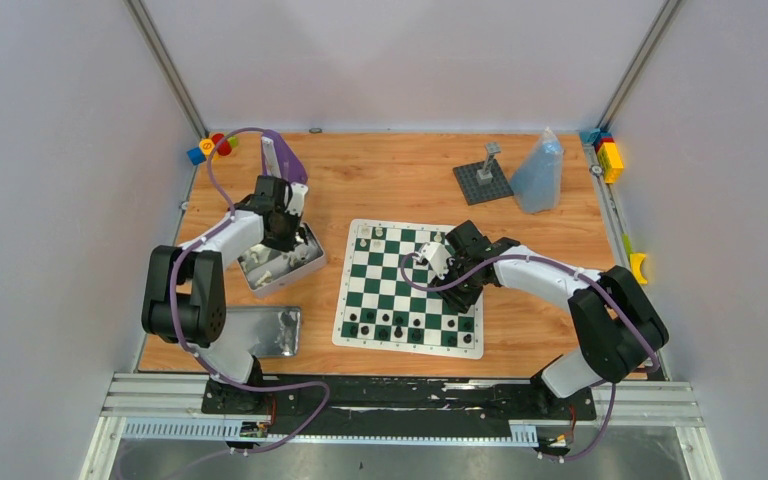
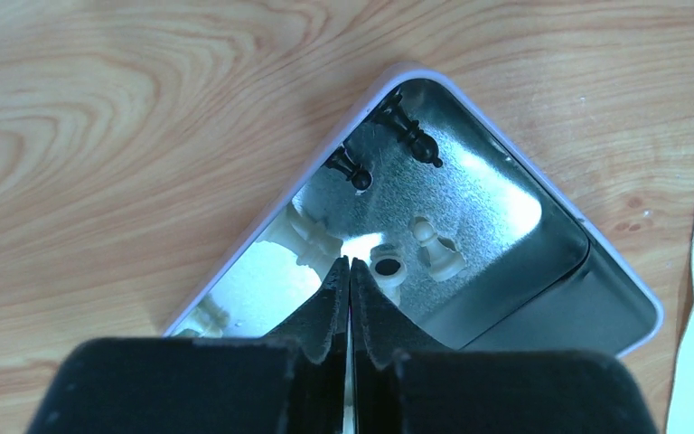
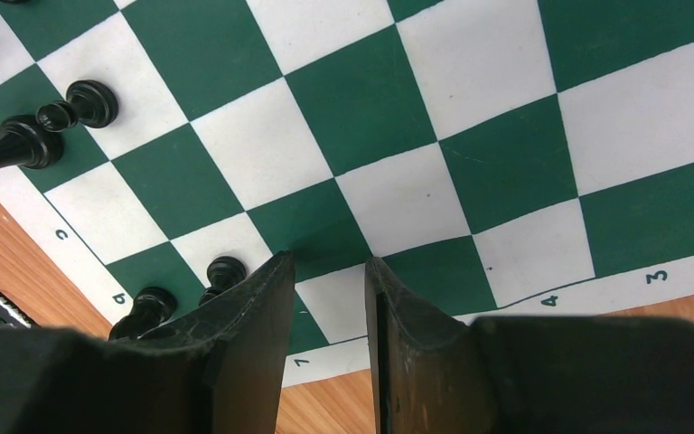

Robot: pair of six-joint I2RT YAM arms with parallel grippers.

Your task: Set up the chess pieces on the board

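Note:
A tray (image 2: 497,226) holds white pieces, including a white pawn (image 2: 441,258), plus a black bishop (image 2: 416,140) and a black pawn (image 2: 357,174). My left gripper is over it, fingertips together, nothing visible between them. The checkered board (image 1: 380,280) has black pieces along its near rows and a few white ones at the back. My right gripper hangs over the board, fingers apart, nothing between them; black pieces (image 3: 90,104) stand left of it.
A metal tray (image 1: 265,330) lies near left. A dark plate with a stand (image 1: 475,180), a blue bag (image 1: 538,180) and toy blocks line the back. The table behind the left half of the board is clear.

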